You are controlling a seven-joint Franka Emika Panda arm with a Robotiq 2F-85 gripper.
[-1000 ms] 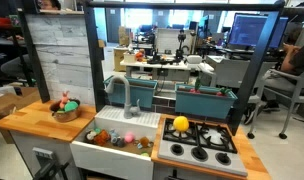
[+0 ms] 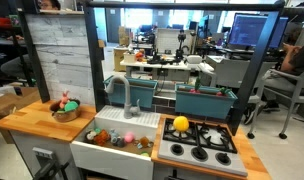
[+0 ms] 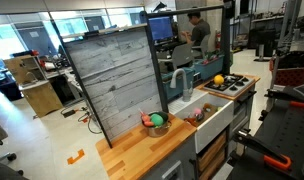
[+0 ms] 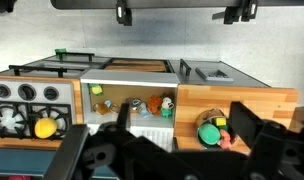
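Note:
My gripper stands open in the wrist view, its dark fingers well apart and nothing held between them. It hangs above the toy kitchen counter, clear of the objects. A yellow ball (image 2: 181,124) rests on the stove (image 2: 200,154), towards its left rear in exterior view 1. Several small coloured toys (image 4: 160,104) lie in the white sink (image 2: 110,160). On the wooden counter (image 2: 32,121) sits a round metal pot (image 3: 155,130) holding a green thing (image 4: 209,134) and other coloured pieces.
A grey faucet (image 2: 126,92) rises behind the sink. Blue-green bins (image 2: 203,104) hang along the back rail, and dark upright posts frame the kitchen. A whitewashed wood panel (image 3: 115,88) stands behind the counter. Bare counter surrounds the pot.

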